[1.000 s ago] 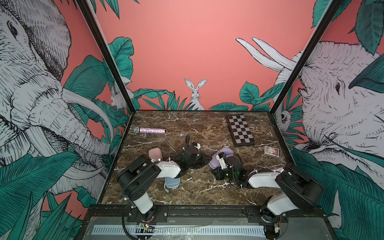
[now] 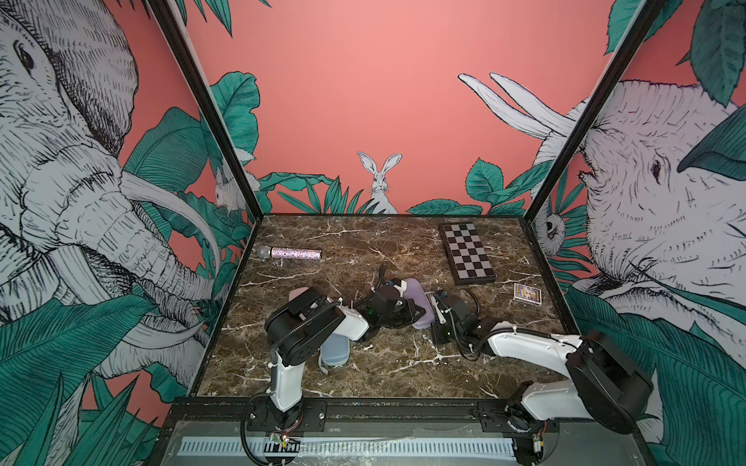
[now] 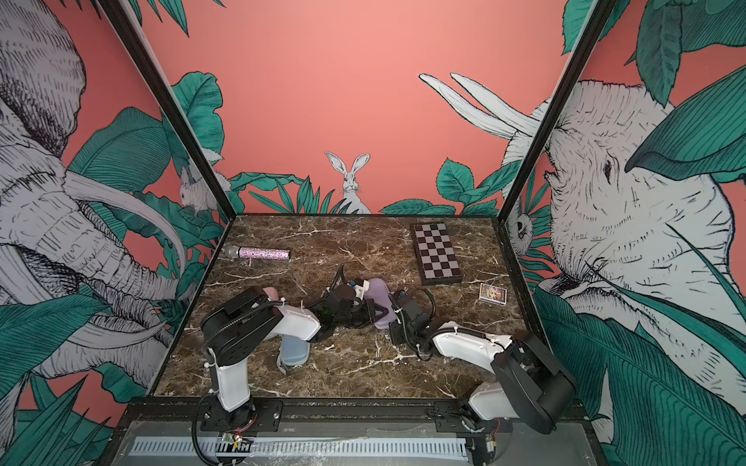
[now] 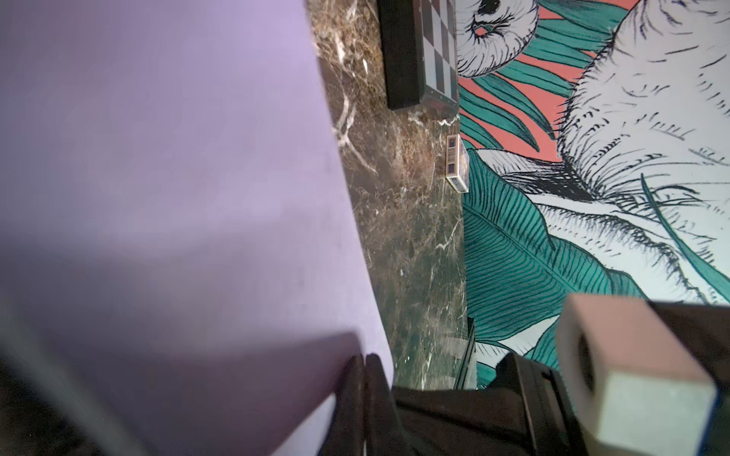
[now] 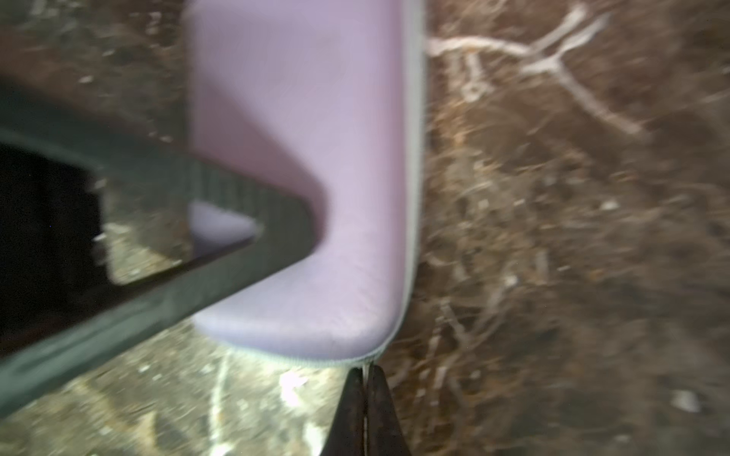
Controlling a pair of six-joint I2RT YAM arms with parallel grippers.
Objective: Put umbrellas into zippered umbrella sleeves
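Observation:
A rounded purple zippered sleeve (image 2: 417, 301) lies near the table's middle, partly covered by both hands. No bare umbrella shows. My left gripper is shut over its left part, nothing visible between the fingertips; in the right wrist view that hand crosses the purple sleeve (image 5: 334, 288). At the sleeve's near corner stands my right gripper, fingers shut right at the edge seam; whether they pinch anything thin there is unclear. A blue-grey sleeve (image 2: 335, 351) lies beside the left arm. Behind that arm a pink sleeve (image 3: 270, 292) is mostly hidden.
A checkered board box (image 2: 468, 254) lies at the back right, with a small card pack (image 2: 527, 292) nearer the right edge. At the back left is a glittery microphone (image 2: 295, 254). Marble tabletop is free at the back middle and the front right.
The purple sleeve has turned from a slant to nearly front-to-back. My left hand has moved right onto it, and the left arm now hides most of the pink sleeve. My right arm has swung outward.

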